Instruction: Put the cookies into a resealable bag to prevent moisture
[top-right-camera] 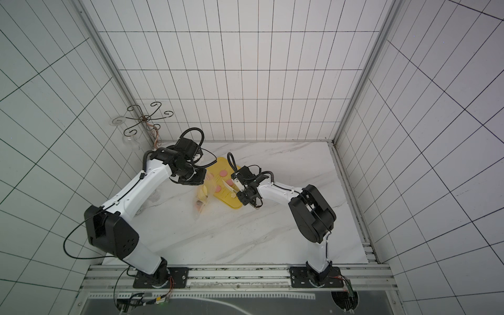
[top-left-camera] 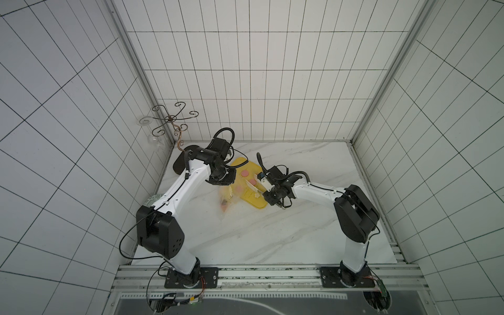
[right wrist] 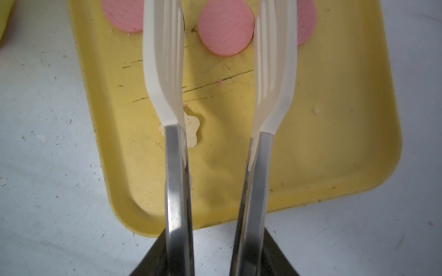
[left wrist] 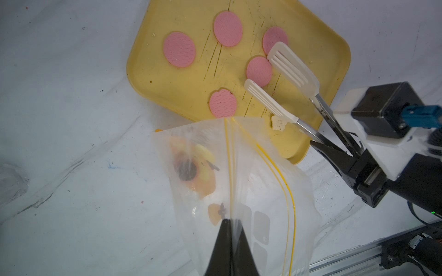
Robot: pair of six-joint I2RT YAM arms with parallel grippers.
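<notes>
A yellow tray [left wrist: 184, 87] holds several round pink cookies [left wrist: 179, 49] and a pale flower-shaped cookie [left wrist: 278, 123]. The clear bag [left wrist: 276, 207] with yellow seal lines stands at the tray's near left edge. Yellow, orange and dark shapes show through its left side; whether printed or inside, I cannot tell. My left gripper is shut on the bag's film. My right gripper, with long white slotted fingers [right wrist: 163, 55], stands open over the tray, nothing between them. In the right wrist view, its left finger partly covers the flower cookie [right wrist: 192, 131].
A dark rounded object [top-left-camera: 181, 161] lies behind the left arm, near a curled metal stand [top-left-camera: 170, 119]. A clear object [left wrist: 11, 184] sits left of the bag. The marble table is free in front and at the right.
</notes>
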